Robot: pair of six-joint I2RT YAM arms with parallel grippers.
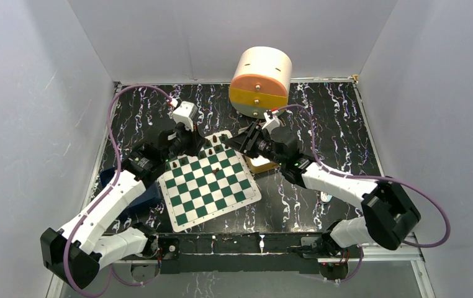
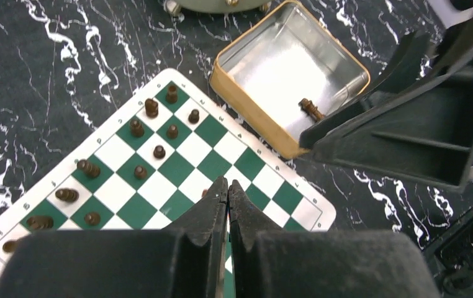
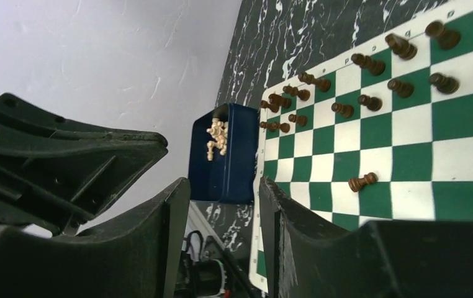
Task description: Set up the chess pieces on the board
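On the green and white board (image 1: 209, 189), brown chess pieces stand in two rows along the far edge, such as a rook (image 3: 443, 35) and a pawn (image 3: 370, 102); the front row has gaps. One brown piece lies on its side mid-board, mostly hidden by fingers in the left wrist view. My left gripper is shut above the board, nothing visible between its tips. Across from it my right gripper is open and empty, also above the board. Another brown piece (image 2: 311, 109) lies in the tan tray (image 2: 252, 115).
A navy bin (image 3: 242, 155) with cream pieces (image 3: 220, 136) sits left of the board. Behind stands a rounded drawer cabinet (image 1: 262, 74). Both grippers hang close together over the far rows. The near half of the board is clear.
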